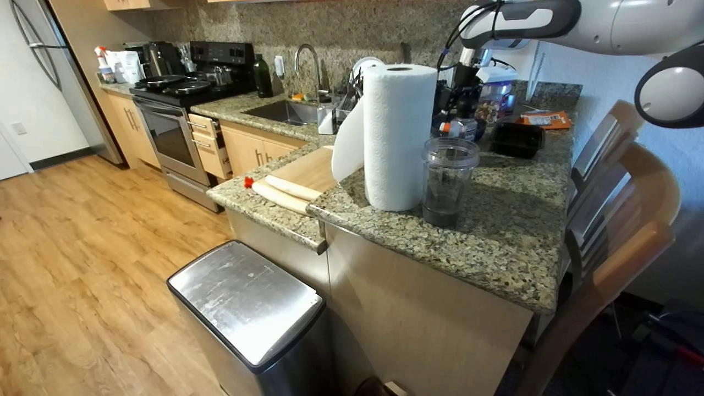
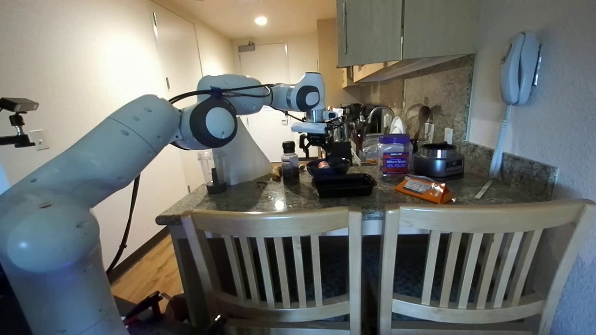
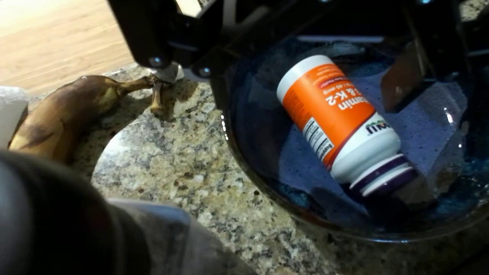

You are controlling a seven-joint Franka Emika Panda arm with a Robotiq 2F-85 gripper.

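A white bottle with an orange label and purple band point(image 3: 339, 119) lies on its side in a dark blue glossy bowl point(image 3: 256, 169). Above the bowl, my gripper appears open, its dark fingers point(image 3: 403, 80) apart at the top of the wrist view. The bottle shows below and between them, with no grip on it visible. From the chair side, the gripper point(image 2: 318, 150) hangs just over the bowl point(image 2: 329, 166). Paper towels and a bottle partly hide it in the first exterior view.
Left of the bowl lies a browned banana point(image 3: 64, 114). Close around stand a dark-capped bottle point(image 2: 289, 164), a black tray point(image 2: 344, 185), a purple-lidded jar point(image 2: 394, 156) and an orange packet point(image 2: 424, 189). The paper towel roll point(image 1: 399, 138) and clear container point(image 1: 449, 181) occupy the counter's near end.
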